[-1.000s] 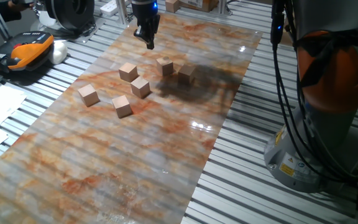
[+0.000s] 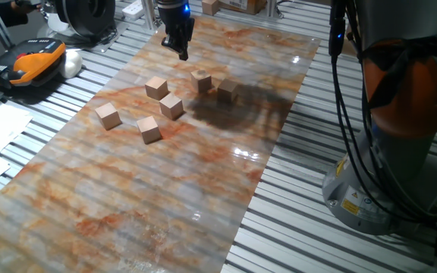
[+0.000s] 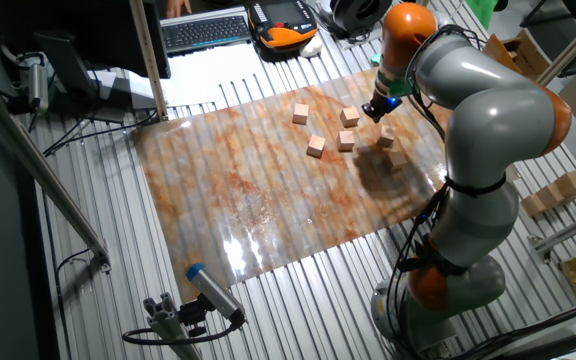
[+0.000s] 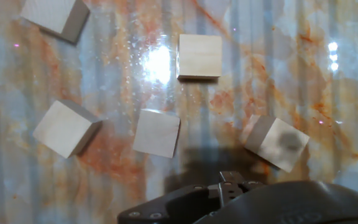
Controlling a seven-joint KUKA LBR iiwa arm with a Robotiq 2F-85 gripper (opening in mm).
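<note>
Several plain wooden cubes lie apart on the marbled sheet. In exterior view 1, a left cube (image 2: 108,116), a front cube (image 2: 149,130), a middle cube (image 2: 171,107) and a back-left cube (image 2: 156,88) form a loose group. To their right are another cube (image 2: 201,81) and a shaded cube (image 2: 227,92). My gripper (image 2: 181,53) hangs above the sheet, clear of the cubes, its fingers drawn together with nothing visible between them. Along the lower edge of the wrist view the gripper appears shut; a cube (image 4: 156,133) and a partly shadowed cube (image 4: 278,143) show beyond it.
The marbled sheet (image 2: 143,205) has wide bare room toward the front. An orange-and-black teach pendant (image 2: 25,62) sits at the left. More wooden blocks (image 3: 556,193) stand off the sheet by the arm. A camera on a post (image 3: 213,292) rises near the sheet's edge.
</note>
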